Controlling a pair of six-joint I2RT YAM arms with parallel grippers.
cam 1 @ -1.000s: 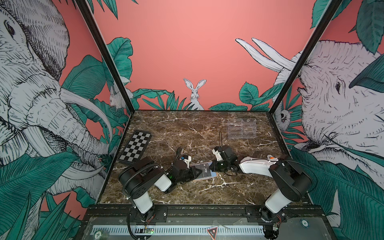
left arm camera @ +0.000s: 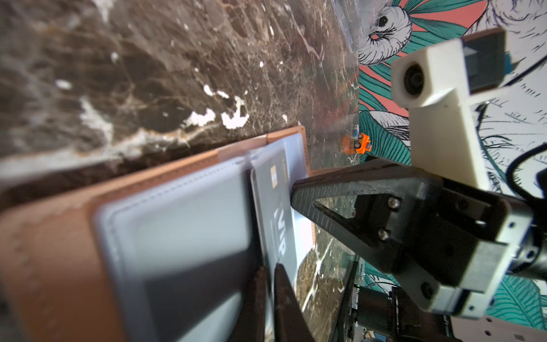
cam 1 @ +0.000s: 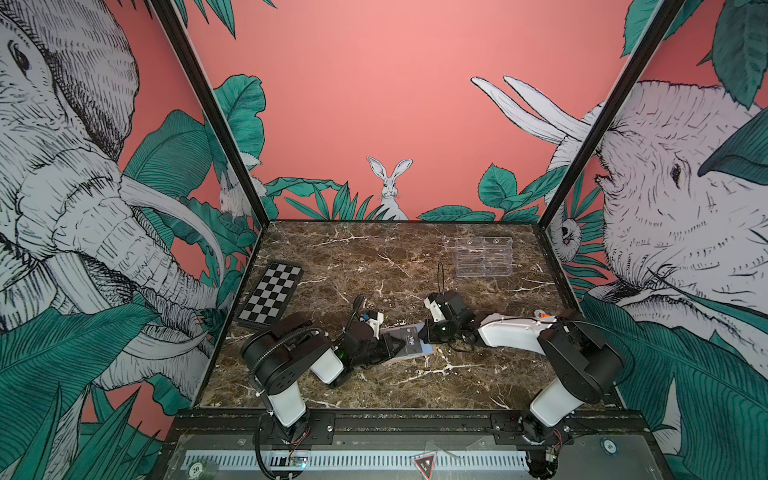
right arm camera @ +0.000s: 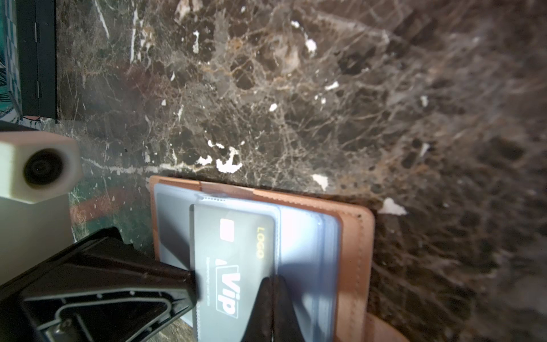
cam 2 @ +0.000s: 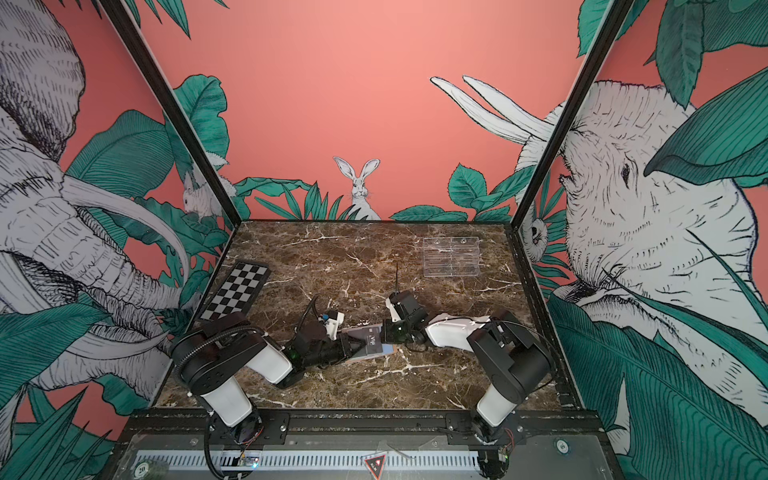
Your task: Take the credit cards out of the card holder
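Note:
A brown card holder (right arm camera: 359,256) lies open on the table with clear plastic sleeves (right arm camera: 307,256). A grey Vip card (right arm camera: 228,245) lies in the upper sleeve, its left edge at the sleeve's left edge. My left gripper is shut at that edge. The card's edge runs down to its fingertips, but whether it is pinched there is hidden. My right gripper is shut, its tips over the sleeve just right of the lettering, with nothing visible between them. In the top left view, both arms partly cover the holder.
A black-and-grey checkered board (cam 1: 272,293) lies at the left. Towards the back right stands a clear divided tray (cam 1: 484,257). A small orange object (left arm camera: 359,143) sits near the right side. The table's back middle is free.
My left arm came slightly to the right. The right arm has stayed put, and the card and holder look nearly unchanged.

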